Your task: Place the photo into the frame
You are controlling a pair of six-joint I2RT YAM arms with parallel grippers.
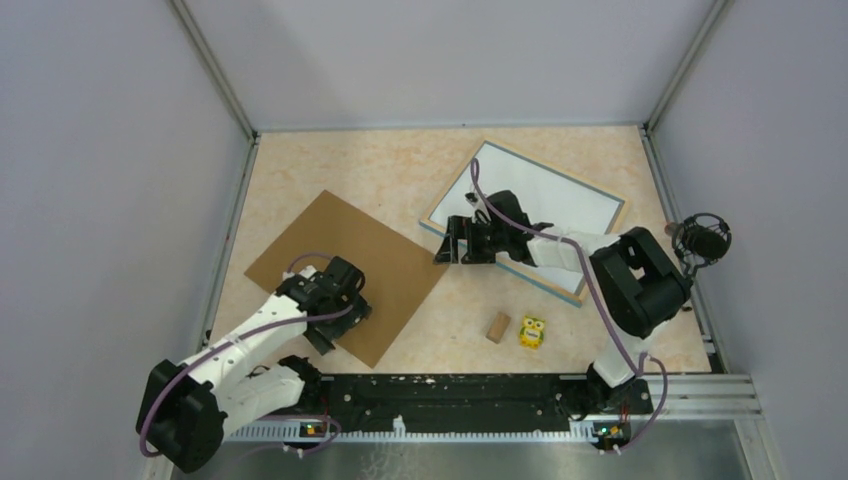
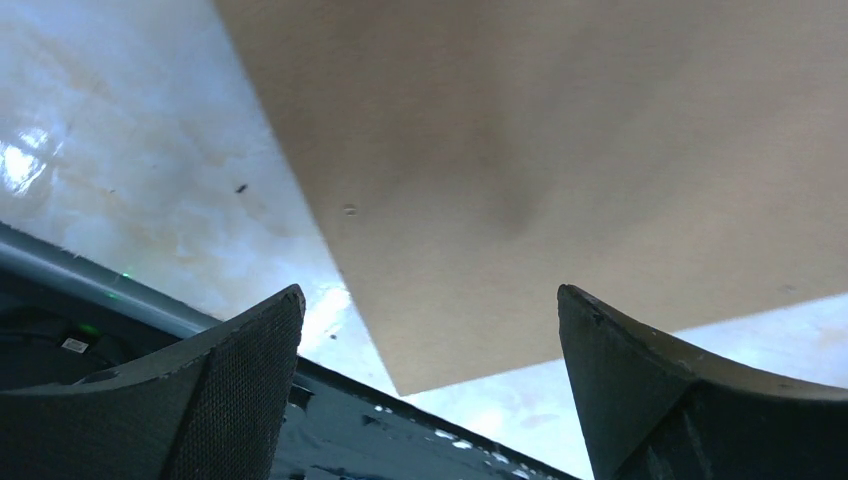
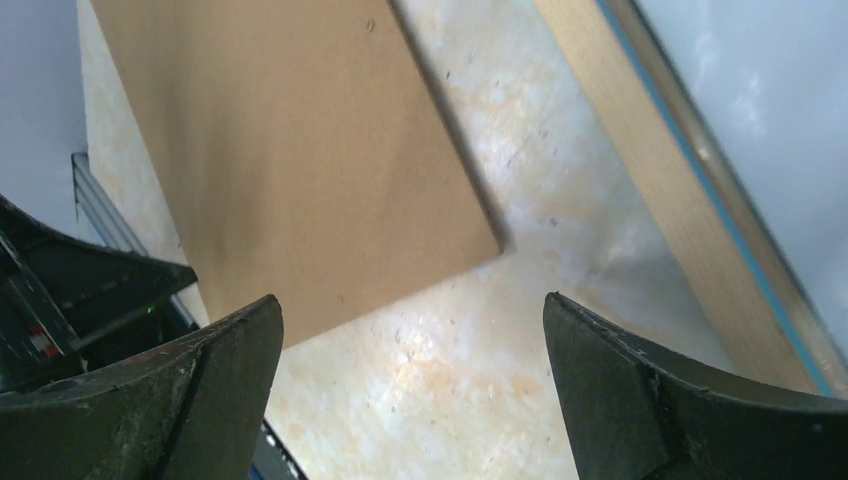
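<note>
A flat brown board lies on the left half of the table; no picture shows on its upper side. The frame, pale wood with a blue inner edge, rests at the right with a white panel inside it. Over the front part of the board is my left gripper, open and empty; its fingers stand on either side of the board's front corner in the left wrist view. Open as well, my right gripper hovers by the board's right corner, between board and frame. Its fingers hold nothing.
Toward the front right lie a small brown block and a yellow owl-faced item. A dark wire-mesh object stands at the right edge. Bare tabletop shows between the board and the block.
</note>
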